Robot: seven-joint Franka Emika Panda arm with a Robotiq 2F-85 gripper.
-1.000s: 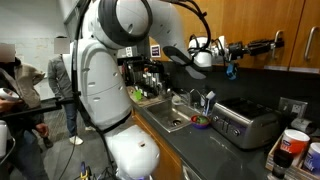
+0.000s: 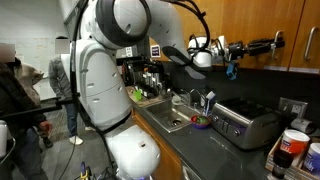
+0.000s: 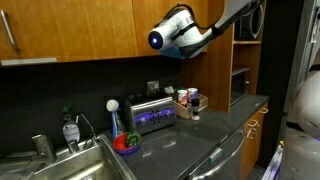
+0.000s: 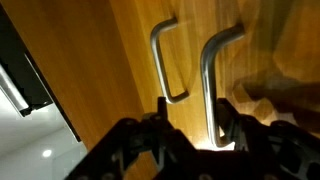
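Wooden upper cabinet doors [image 4: 120, 75] fill most of the wrist view, with two metal bar handles on them. The nearer handle [image 4: 209, 85] runs down toward my gripper, its lower end lying between the dark fingers and close to the right one. Space shows between those fingers, so the gripper is open; whether either touches the bar cannot be told. In exterior view 1 the gripper [image 2: 279, 46] is up against the cabinet front, left of another handle [image 2: 310, 42].
Below, the dark counter [image 3: 180, 155] carries a toaster [image 3: 151, 115], a box [image 3: 190, 105] with cups and a red bowl [image 3: 126, 143] near the sink [image 3: 75, 165]. The counter's front stretch is clear.
The arm and gripper are in nearly the same place at the cabinet as about a second ago. In the background at far left, a person has shifted.
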